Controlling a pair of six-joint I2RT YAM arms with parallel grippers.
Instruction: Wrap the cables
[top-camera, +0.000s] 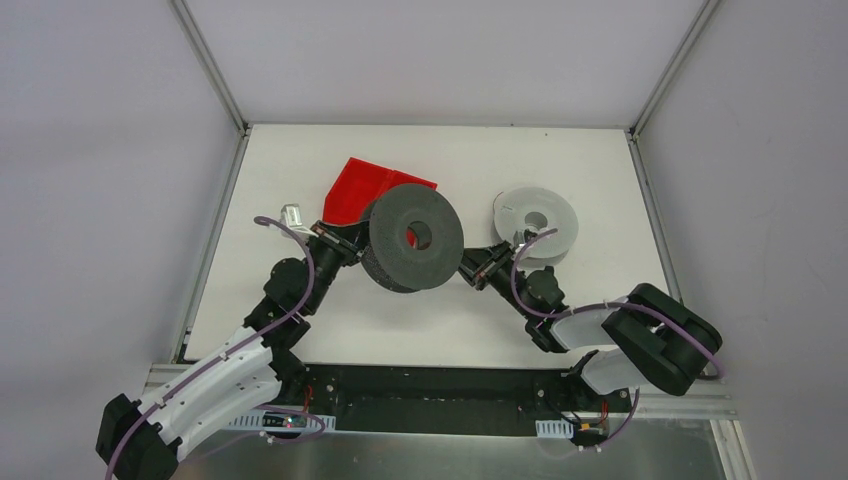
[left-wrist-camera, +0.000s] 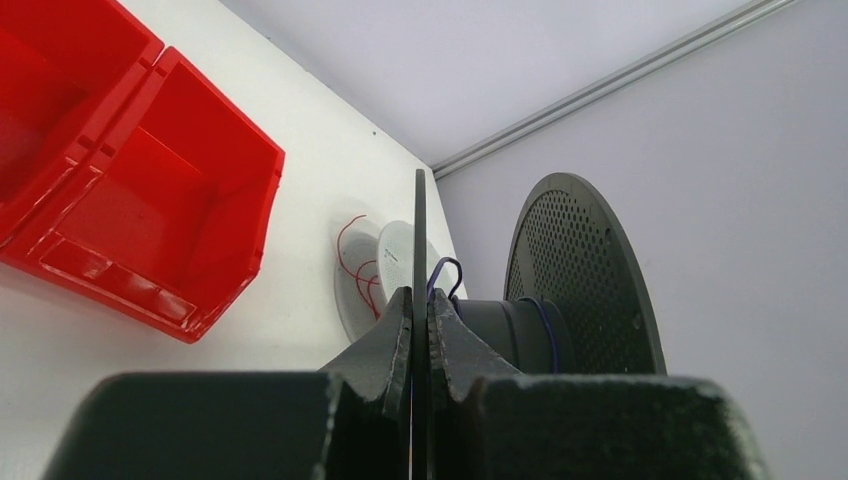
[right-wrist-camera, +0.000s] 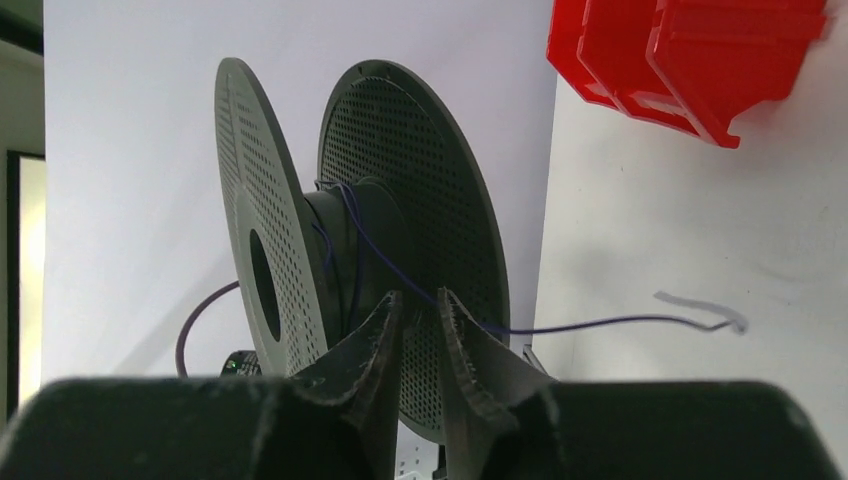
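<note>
A dark grey spool (top-camera: 395, 225) with two perforated flanges hangs above the table, tilted. My left gripper is shut on the thin rim of one flange (left-wrist-camera: 420, 240), seen edge-on in the left wrist view. A thin purple cable (right-wrist-camera: 375, 250) is wound around the hub (right-wrist-camera: 385, 225), and its loose end trails right past my right fingertips in the right wrist view. There my right gripper stands part open, close to the spool. The cable passes at its fingertips without visibly being clamped. In the top view my right gripper (top-camera: 467, 268) is by the spool's right side.
Red bins (top-camera: 362, 187) stand on the table behind the spool. At the right, a pale round spool (top-camera: 555, 205) lies flat, with red cable (left-wrist-camera: 365, 270) visible beside it in the left wrist view. The table's front middle is clear.
</note>
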